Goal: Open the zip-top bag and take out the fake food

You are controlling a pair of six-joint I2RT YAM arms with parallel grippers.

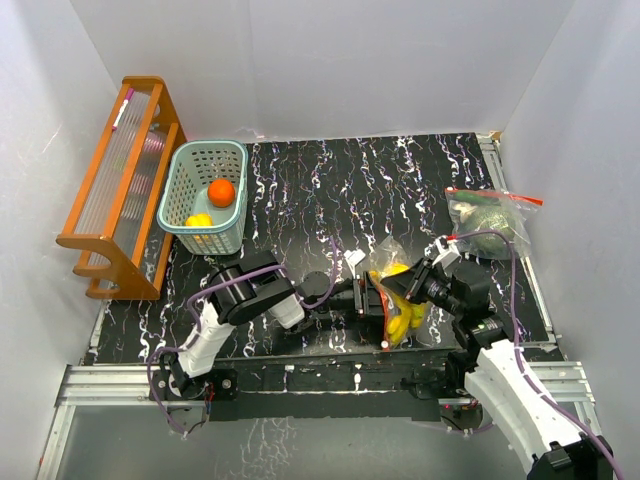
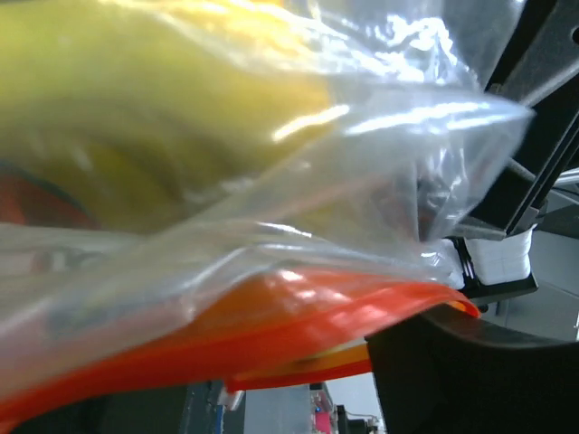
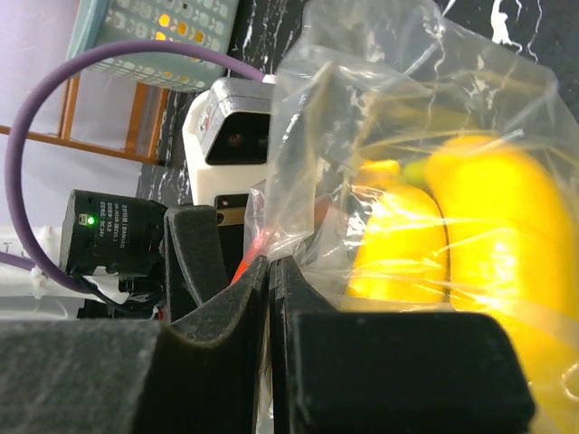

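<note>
A clear bag with a red zip edge holds yellow fake food, banana-like pieces, at the table's front middle. My right gripper is shut on the bag's plastic near the red edge. My left gripper is at the bag's left, opening side; in the left wrist view the plastic and yellow food fill much of the picture, and its fingers are largely hidden, so their state is unclear.
A mint basket with an orange and a yellow piece stands back left beside a wooden rack. Another bag of green items lies at the right. The middle back of the table is clear.
</note>
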